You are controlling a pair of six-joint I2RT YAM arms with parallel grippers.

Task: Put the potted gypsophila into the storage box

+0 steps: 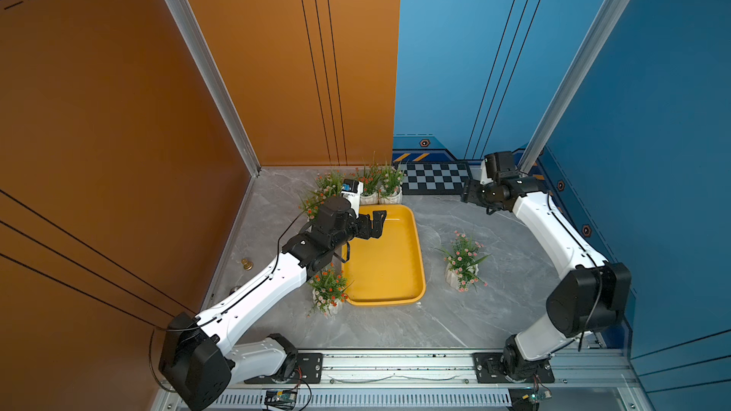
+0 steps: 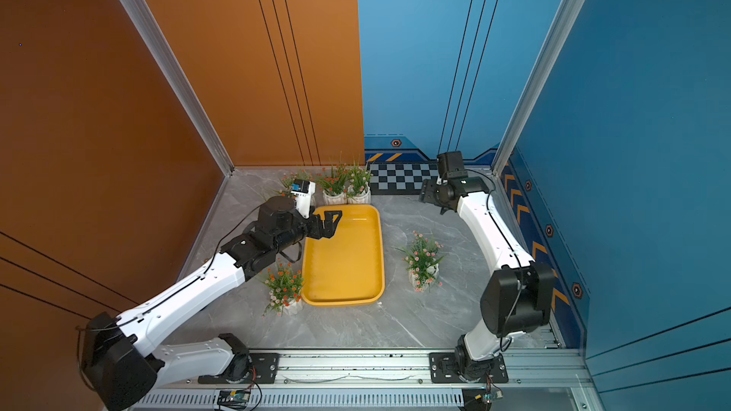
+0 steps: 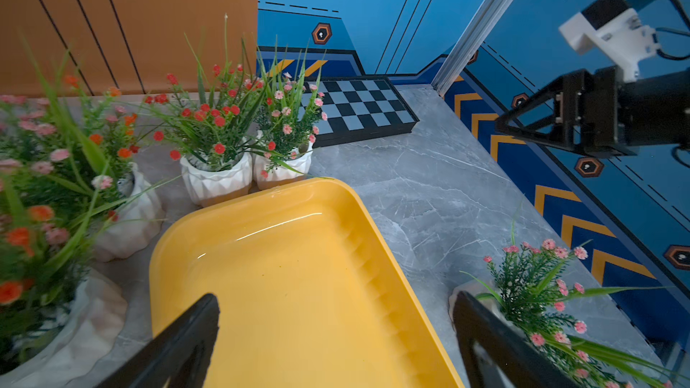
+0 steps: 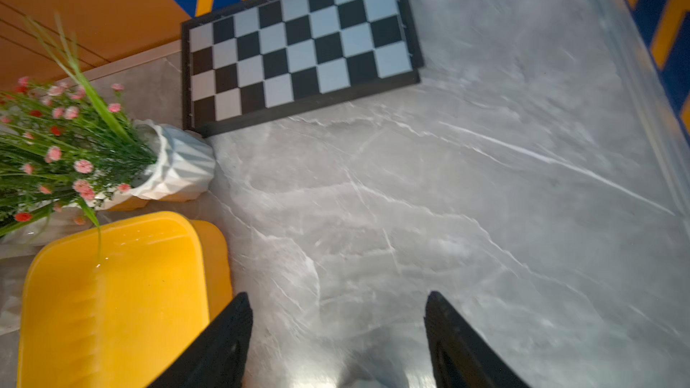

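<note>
A yellow storage box (image 1: 384,258) stands empty in the middle of the table. Potted flowers stand around it: a pink-flowered pot (image 1: 462,262) to its right, an orange-flowered pot (image 1: 329,289) at its front left, several at the back left, including a pink-flowered pot (image 4: 172,165) next to the checkerboard. My left gripper (image 1: 369,224) is open above the box, holding nothing. My right gripper (image 1: 473,191) is raised over the back right, above and behind the lone pink-flowered pot, with its fingers apart and nothing between them.
A checkerboard (image 4: 298,46) lies at the back wall. The grey table (image 4: 467,194) is clear between it and the right pot. A small brass-coloured object (image 1: 246,263) lies at the left. Walls bound the back and sides.
</note>
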